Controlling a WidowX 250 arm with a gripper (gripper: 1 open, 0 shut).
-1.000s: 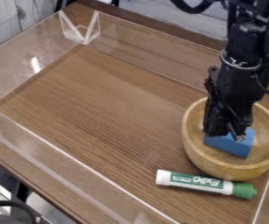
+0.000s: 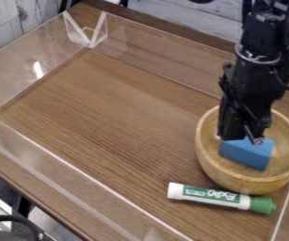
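A black robot gripper (image 2: pixel 252 127) hangs over a round wooden bowl (image 2: pixel 218 168) at the right of the camera view, its tips low at the bowl's inner area. It is shut, with nothing visible between its fingers. A blue block (image 2: pixel 246 153) lies in the bowl just below the fingertips; whether they touch it is hard to tell.
A green-and-white tube (image 2: pixel 222 198) lies on the wooden table (image 2: pixel 96 122) in front of the bowl. The middle and left of the table are clear, with a raised edge along the back and left.
The gripper has shifted very slightly, and the blue block has stayed where it was in the bowl.
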